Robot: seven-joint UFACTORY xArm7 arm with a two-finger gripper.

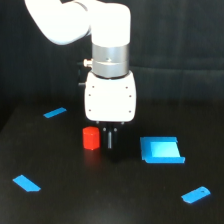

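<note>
A red block (91,138) rests on the dark table, left of the middle of the camera view. Just to its right is my gripper (112,138), pointing down with its thin dark fingers low, near the block's height. The block is not between the fingers. They are dark against a dark table, so how far apart they stand is unclear.
To the right lies a blue square (146,149) with a pale patch (164,150) within it. Blue strips mark the table at the back left (54,113), front left (26,184) and front right (196,195). The front middle is clear.
</note>
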